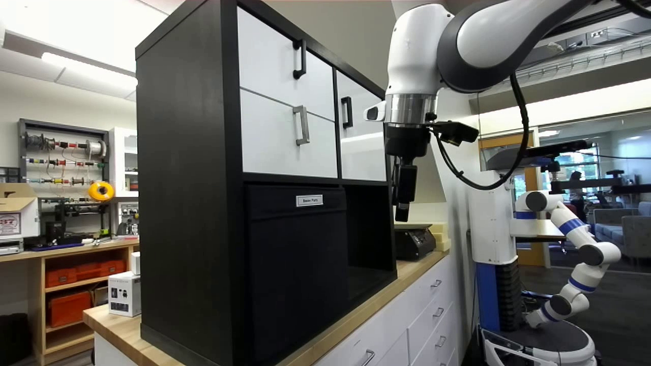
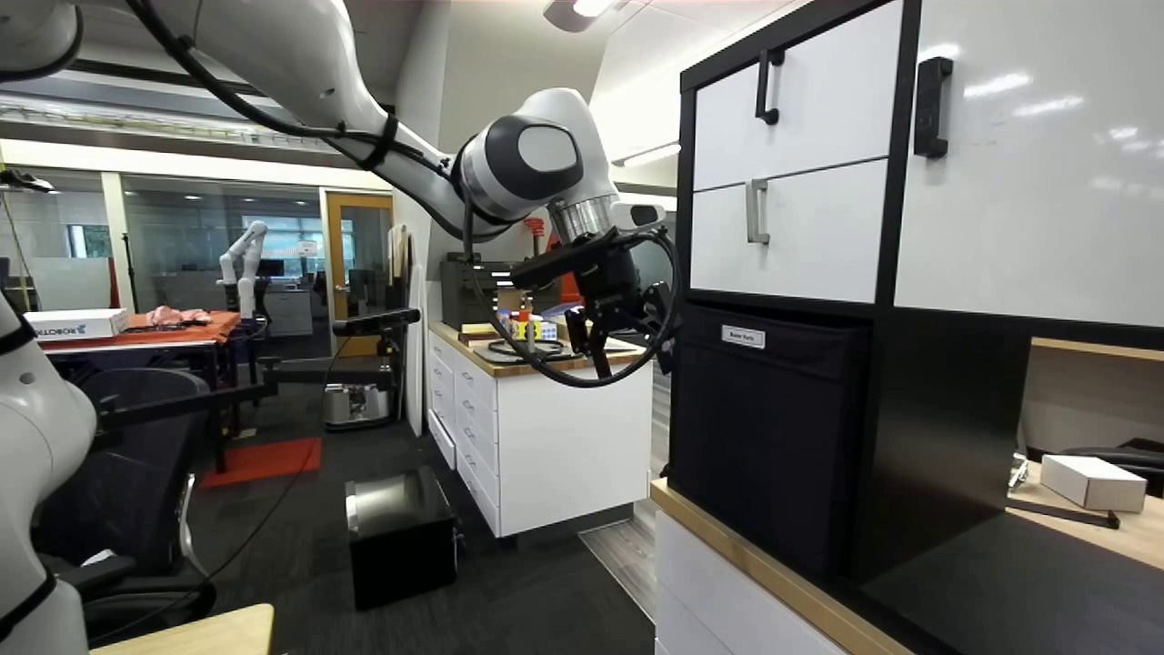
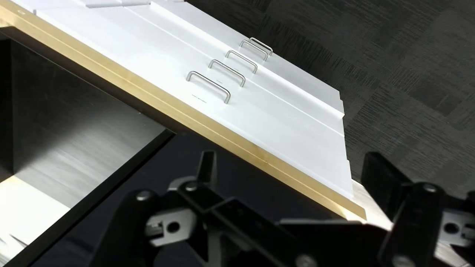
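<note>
My gripper (image 1: 404, 190) hangs pointing down in front of the black-framed cabinet (image 1: 183, 152). In the wrist view its two fingers (image 3: 207, 167) stand wide apart, open, with nothing between them. A black fabric bin (image 1: 296, 268) with a small label fills one lower compartment. The white upper drawer fronts carry a grey handle (image 1: 302, 125) and a black handle (image 1: 299, 59); both drawers look closed. A white door (image 2: 1037, 164) with its own black handle (image 2: 931, 107) is closed in exterior view 2. The gripper touches none of these as far as shows.
Below runs a wooden counter edge (image 3: 267, 160) over white drawers with metal handles (image 3: 209, 84). An empty open compartment (image 1: 369, 244) adjoins the bin. A dark device (image 1: 415, 242) stands on the counter beyond the cabinet. Open floor (image 2: 415, 611) lies in front.
</note>
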